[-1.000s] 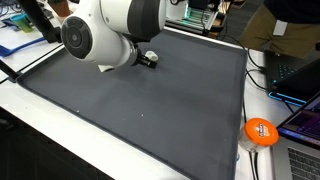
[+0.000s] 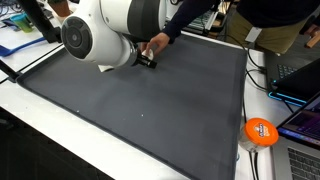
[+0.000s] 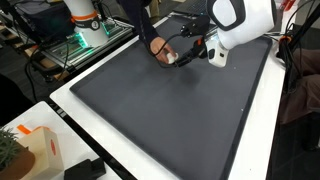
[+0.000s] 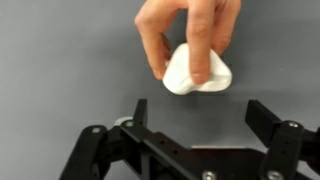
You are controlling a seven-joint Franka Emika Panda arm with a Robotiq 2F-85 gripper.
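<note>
In the wrist view a person's hand (image 4: 190, 25) has its fingers on a small white object (image 4: 192, 72), which lies on the dark grey board just beyond my fingertips. My gripper is open, its two black fingers wide apart and nothing held between them. Under the gripper, partly hidden by it, a second pale thing shows only as small slivers. From the side, the gripper (image 3: 192, 58) hangs low over the board, close to the hand (image 3: 165, 52).
The grey board (image 2: 150, 115) is largely bare toward its near side. An orange-lidded container (image 2: 260, 132) stands off its right edge, near laptops. A potted plant (image 3: 12, 155) and a black device (image 3: 90, 170) sit off the board's near left corner in the other exterior view.
A person's arm has come in from the back right and the hand now reaches the white object beside my gripper. The robot arm looks unmoved.
</note>
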